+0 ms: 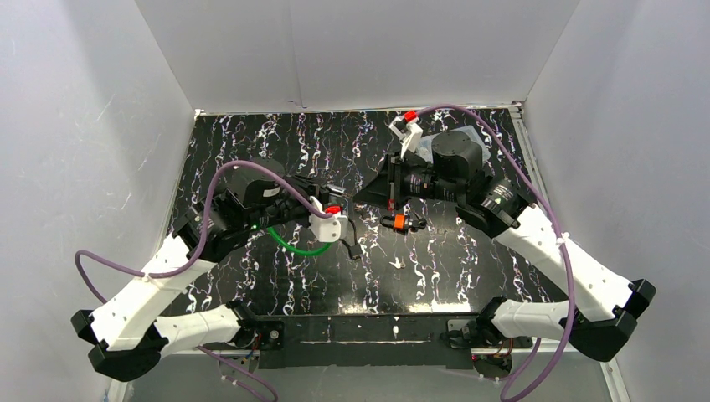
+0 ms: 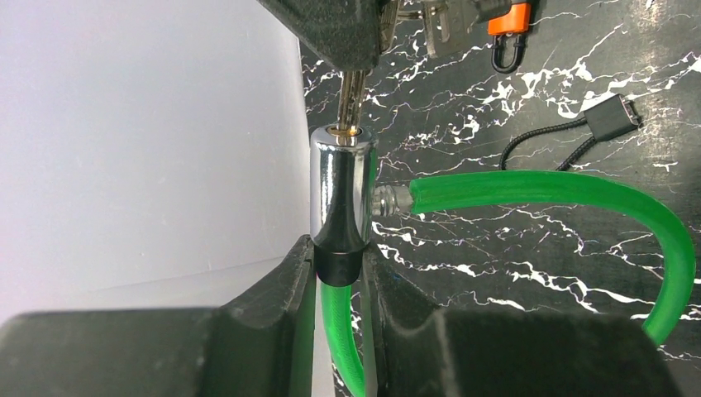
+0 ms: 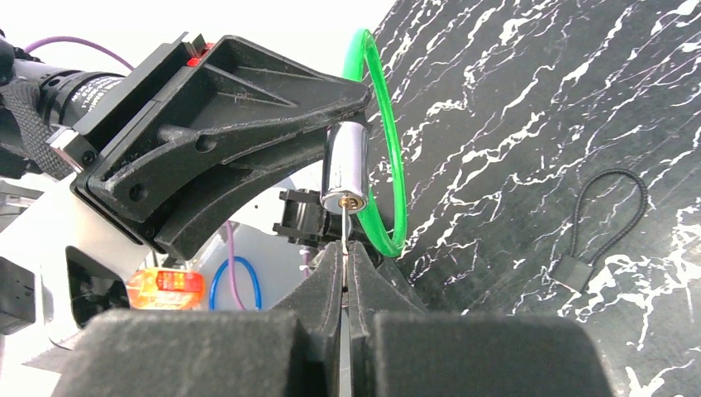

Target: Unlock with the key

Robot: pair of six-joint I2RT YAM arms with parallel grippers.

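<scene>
A chrome lock cylinder with a green cable points its keyhole end toward my right gripper. My left gripper is shut around the cylinder's black end. Between the right gripper's closed fingertips is a thin metal key, whose blade spans the short gap to the keyhole. In the left wrist view the key's tip meets the brass keyhole; how deep it sits inside is hard to tell. Seen from the top, both grippers face each other above the table, and the cylinder is partly covered by the left hand.
On the table lie an orange-and-black padlock, a black cable lock and a loose key. Behind the right arm stands a clear tray, partly hidden. The front of the marbled table is mostly clear.
</scene>
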